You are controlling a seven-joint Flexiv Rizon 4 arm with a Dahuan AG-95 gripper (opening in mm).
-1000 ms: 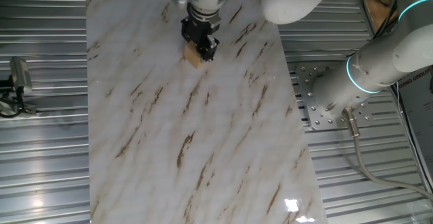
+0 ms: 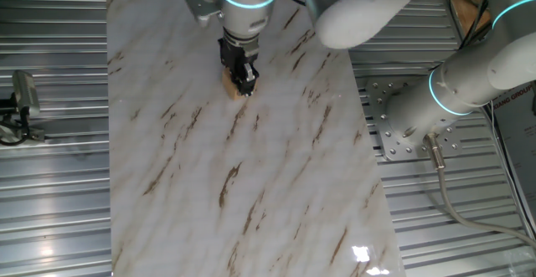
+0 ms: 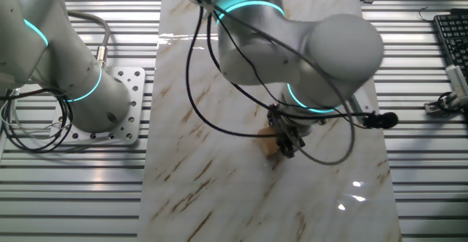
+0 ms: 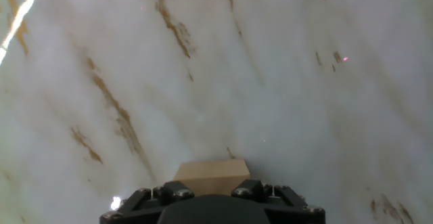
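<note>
A small tan block (image 4: 212, 175) shows at the bottom middle of the wrist view, between the black fingers of my gripper. The gripper is shut on this block. In exterior view 1, the block (image 2: 229, 84) peeks out on the left of the gripper (image 2: 243, 83), mostly covered by it. From the other side, in exterior view 2, a tan face of the block (image 3: 268, 146) is visible beside the black fingers. Whether its underside touches the tabletop cannot be told.
A white marble-patterned tabletop (image 2: 276, 193) with brown veins lies bare around the gripper. Ribbed metal surfaces (image 2: 54, 193) flank it. The arm's base plate (image 2: 389, 143) is on the right in exterior view 1. Black cables (image 3: 191, 88) loop around the arm.
Over the last second the gripper and block shifted together, left and toward the lower part of exterior view 1. The gripper now covers more of the block.
</note>
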